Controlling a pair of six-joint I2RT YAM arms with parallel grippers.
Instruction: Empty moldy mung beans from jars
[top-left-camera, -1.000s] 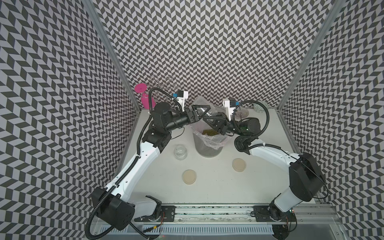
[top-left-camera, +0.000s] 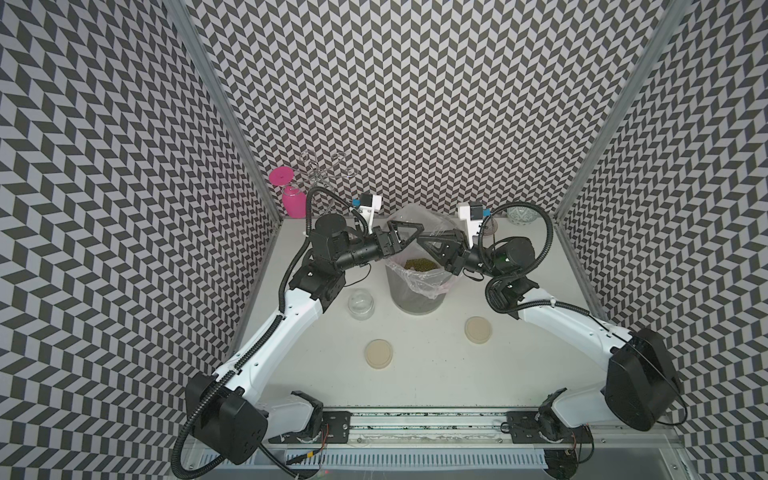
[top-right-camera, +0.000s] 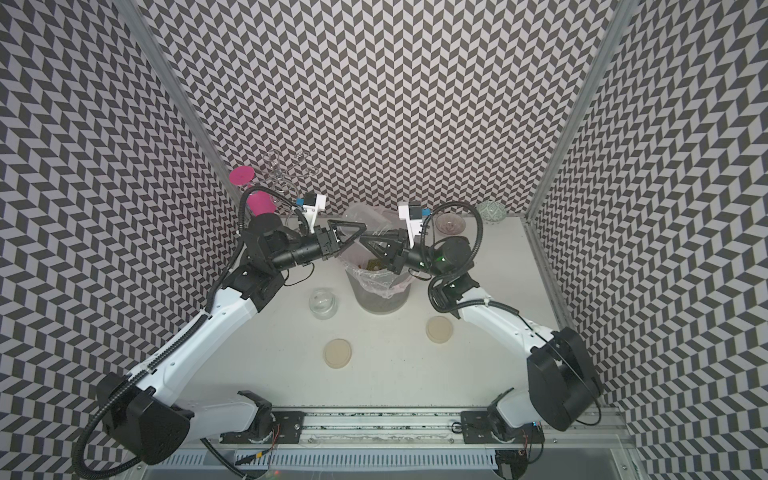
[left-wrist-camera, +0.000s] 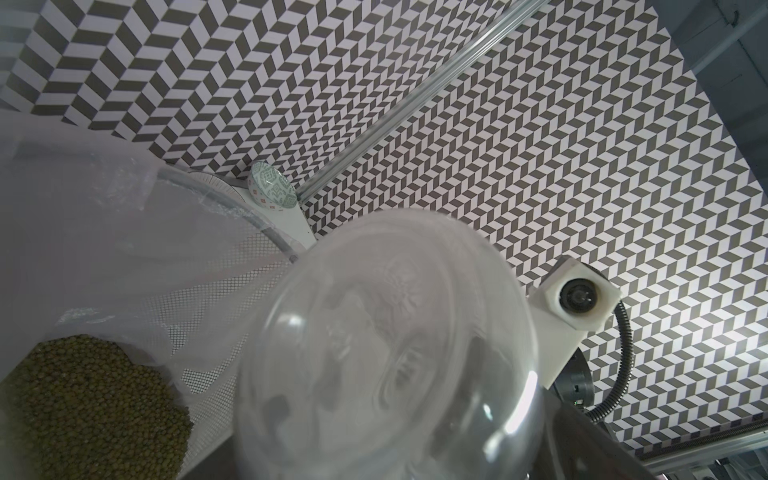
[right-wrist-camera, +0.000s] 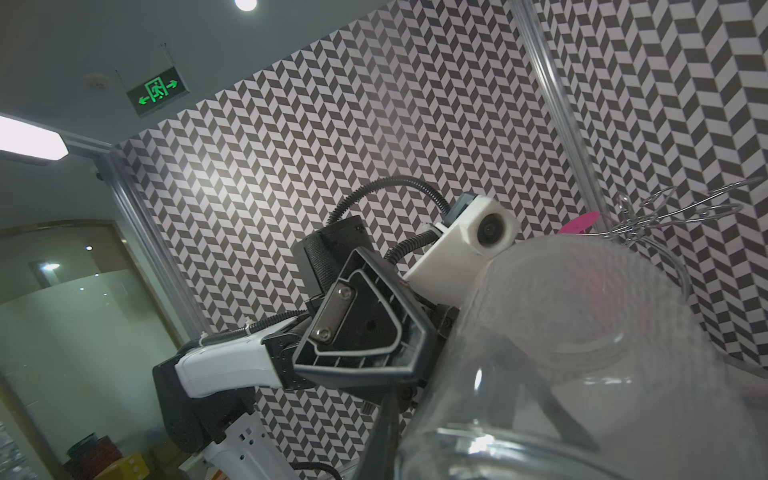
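A clear glass jar (right-wrist-camera: 592, 352) with no beans visible in it is held over the bin by my right gripper (top-left-camera: 423, 241), which is shut on it. In the left wrist view the same jar (left-wrist-camera: 388, 344) fills the lower middle, tilted. My left gripper (top-right-camera: 357, 233) stands open close by on the jar's other side; its finger (right-wrist-camera: 368, 320) shows left of the glass. Green mung beans (left-wrist-camera: 96, 408) lie heaped inside the bag-lined bin (top-left-camera: 416, 298). Another clear jar (top-left-camera: 361, 304) stands on the table.
Two round beige lids (top-left-camera: 378, 353) lie on the front table, one left, one right. At the back right are a patterned bowl (top-right-camera: 492, 211) and a striped one (top-right-camera: 449, 225). A pink object (top-left-camera: 294, 201) and wire rack (top-left-camera: 329, 166) occupy the back left.
My right gripper has shifted slightly right.
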